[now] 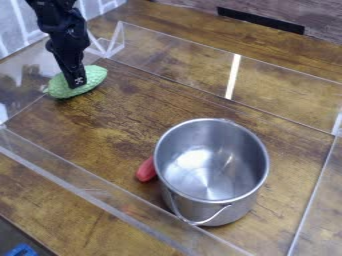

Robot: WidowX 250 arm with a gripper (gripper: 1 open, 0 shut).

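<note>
My black gripper [76, 76] reaches down from the top left onto a green oval object [84, 87] with a pale, patterned surface, lying near the left wall of the clear-walled area. The fingertips are at the object; whether they are closed on it is hard to tell. A steel pot [211, 175] with a wire handle stands at the lower right, empty. A red object [146, 171] lies against the pot's left side, partly hidden by it.
The wooden table [147, 95] is clear between gripper and pot. Transparent low walls border the area, with a white strip [233, 76] at the back. A blue item shows at the bottom-left corner.
</note>
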